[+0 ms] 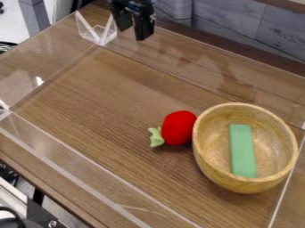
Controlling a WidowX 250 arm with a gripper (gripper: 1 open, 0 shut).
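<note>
The robot's gripper (134, 27) is a dark shape at the top centre of the camera view, over the back of the wooden table (84, 116). It is small and partly out of frame, so whether it is open or shut is unclear. A red strawberry-like object (179, 126) with green leaves lies right of centre, left of a tan bowl (217, 122) that holds a green bar (242, 150).
A clear plastic piece stands at the back left beside the gripper. A grey panel (244, 25) runs along the back right edge. The middle and left of the table are bare. Dark cables show at the lower left beyond the edge.
</note>
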